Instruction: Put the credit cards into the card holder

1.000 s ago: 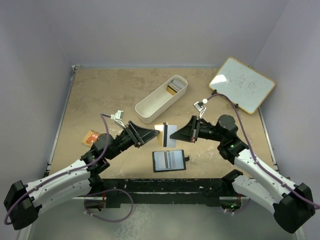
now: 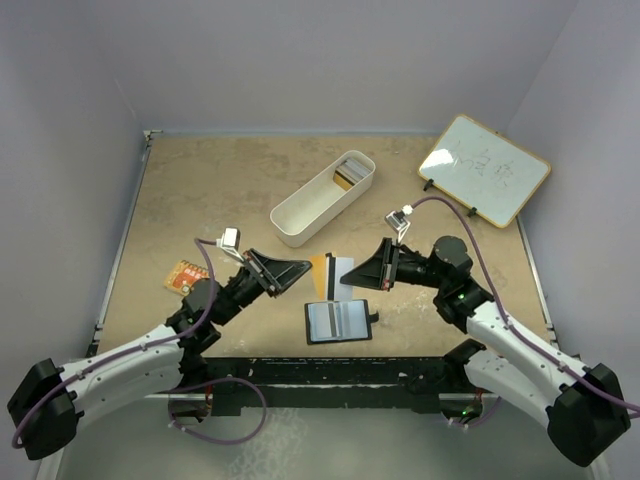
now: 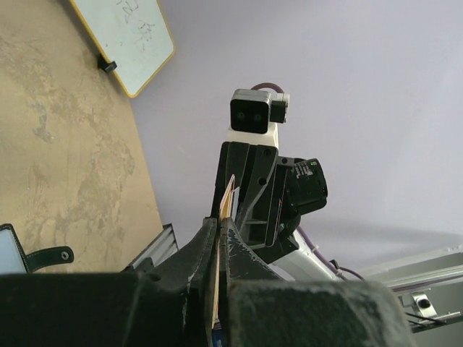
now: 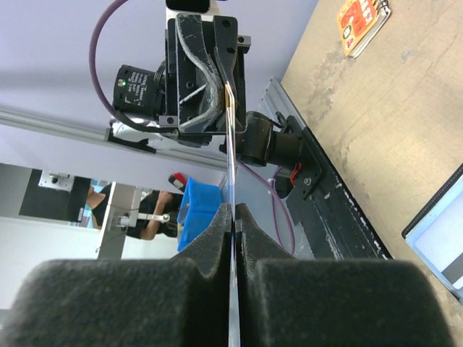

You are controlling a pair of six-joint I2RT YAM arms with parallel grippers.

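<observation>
A white card with a black stripe [image 2: 344, 283] and an orange card [image 2: 319, 278], partly overlapping, hang between the two grippers above the table. My right gripper [image 2: 359, 276] is shut on the white card; in the right wrist view, the cards' thin edge [image 4: 231, 155] runs out from its fingertips. My left gripper [image 2: 309, 265] is shut, its tips at the orange card's left edge; whether that edge lies between them cannot be made out. Below the cards, the black-rimmed card holder [image 2: 338, 322] lies open on the table, its strap to the right.
Behind the grippers stands a white open box [image 2: 300, 215] with several cards at its far end. At the far right is a whiteboard [image 2: 485, 170] with a yellow frame. An orange notebook [image 2: 185, 277] lies left. The table's far left is clear.
My left gripper has shifted slightly left, and the orange card shows more clearly beside its tips. The right gripper and the white card are almost where they were. The card holder has not moved.
</observation>
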